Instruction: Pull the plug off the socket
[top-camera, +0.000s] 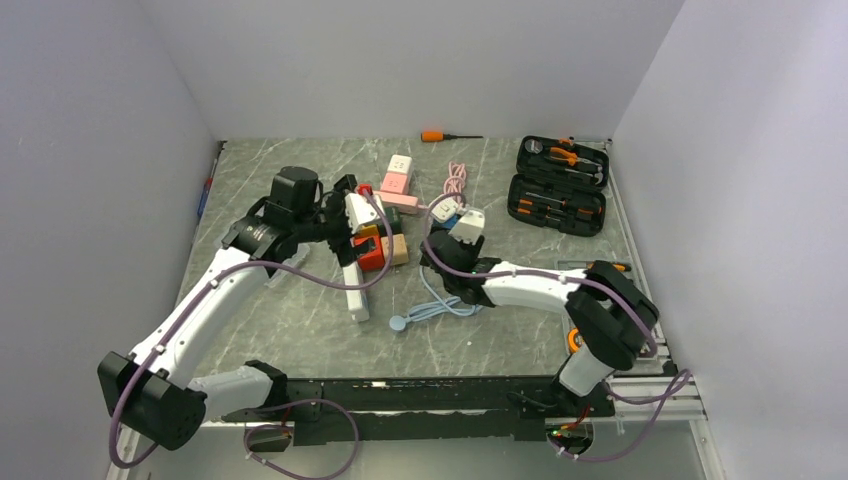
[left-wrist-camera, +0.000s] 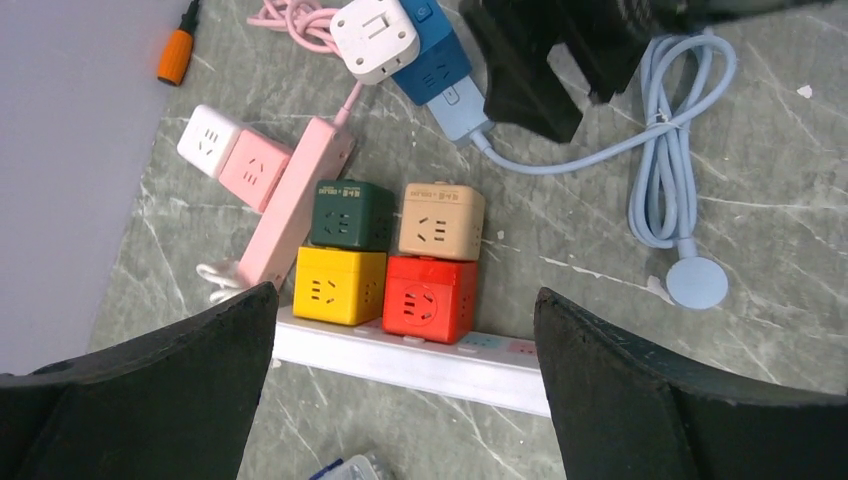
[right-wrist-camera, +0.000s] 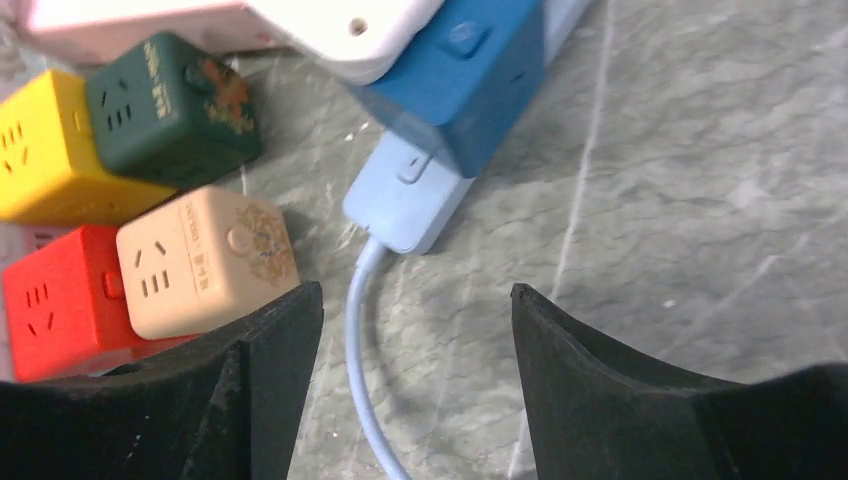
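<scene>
In the left wrist view, a white cube plug (left-wrist-camera: 376, 40) and a blue cube plug (left-wrist-camera: 434, 50) stand side by side, the blue one over a light blue power strip (left-wrist-camera: 460, 111). Seen from the right wrist, the strip's cord end (right-wrist-camera: 407, 193) sticks out beneath the blue cube (right-wrist-camera: 455, 75). My right gripper is open, nothing between its fingers, short of the strip's end. Open and empty, my left gripper hangs above the red cube (left-wrist-camera: 430, 298), yellow cube (left-wrist-camera: 340, 286), green cube (left-wrist-camera: 352, 215) and tan cube (left-wrist-camera: 441, 221), clustered by a white strip (left-wrist-camera: 410, 362).
A pink strip (left-wrist-camera: 290, 205) with pink and white cubes lies beside the cluster. Coiled light blue cord (left-wrist-camera: 665, 150) rests on the table. An open tool case (top-camera: 560, 187) is at the back right; an orange screwdriver (top-camera: 433, 136) lies at the back.
</scene>
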